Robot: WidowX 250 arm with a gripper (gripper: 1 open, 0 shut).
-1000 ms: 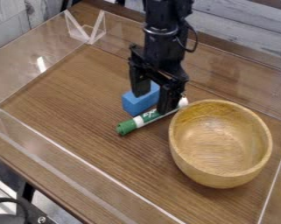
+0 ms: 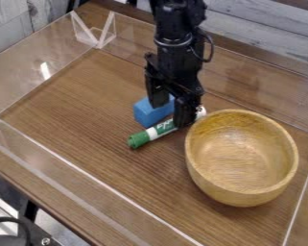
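Observation:
My black gripper (image 2: 173, 101) hangs in the middle of the camera view, open, over a blue block (image 2: 153, 112) and partly in front of it. A green and white cylindrical object (image 2: 154, 133), like a marker or tube, lies diagonally on the wooden table just in front of the block, its far part partly hidden by the gripper. Whether the fingers touch the block is unclear.
A large yellow bowl (image 2: 241, 159) stands at the right, beside the green object. The table (image 2: 80, 173) is clear to the left and front. Clear plastic pieces (image 2: 89, 34) are at the upper left edge.
My gripper and arm have shifted slightly toward the left over the last second. The block, green object and bowl look unmoved.

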